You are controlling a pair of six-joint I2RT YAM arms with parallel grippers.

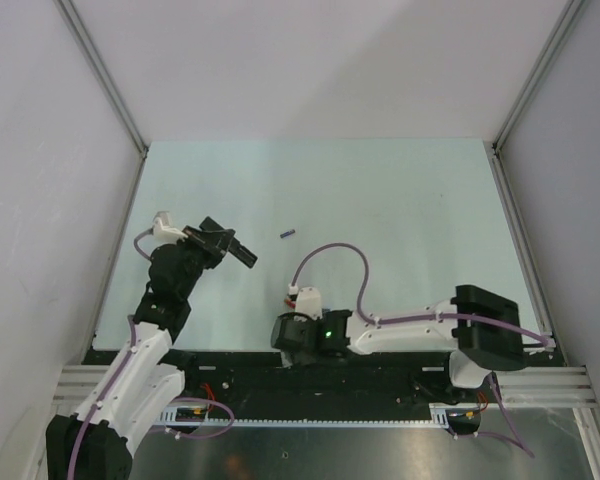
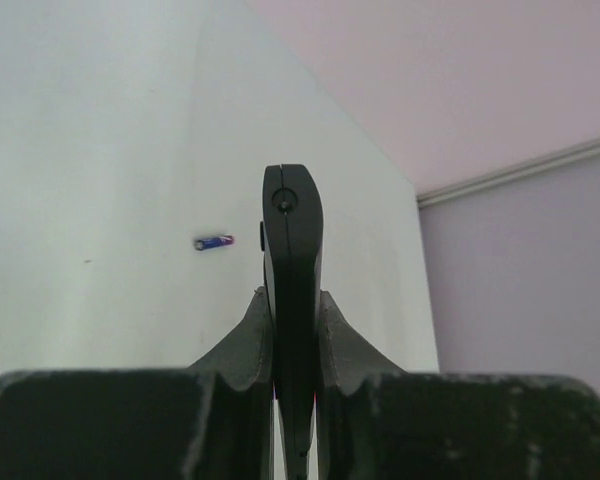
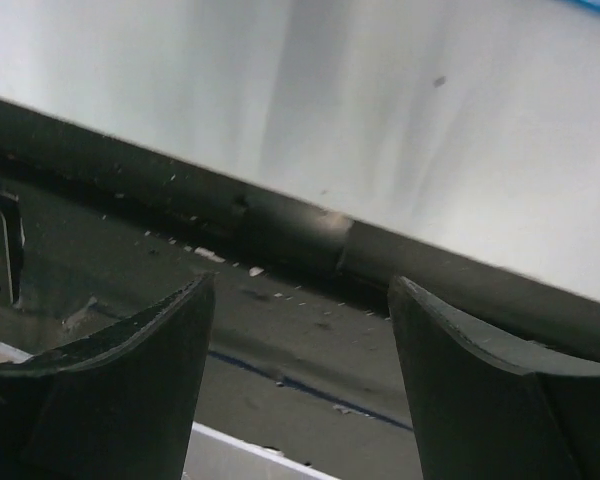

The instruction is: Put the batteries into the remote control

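Observation:
My left gripper (image 1: 216,236) is raised over the left of the board, shut on the black remote control (image 1: 240,252), which stands end-on between the fingers in the left wrist view (image 2: 292,250). A small blue battery (image 1: 287,233) lies on the board near the middle, also in that wrist view (image 2: 213,242). My right gripper is open with nothing between its fingers, over the board's near edge. In the top view the right arm covers most of the batteries there, with an orange one (image 1: 289,303) partly showing.
The pale board (image 1: 410,210) is clear across the back and right. Its near edge borders a dark rail (image 1: 380,400). Grey walls enclose the sides and back.

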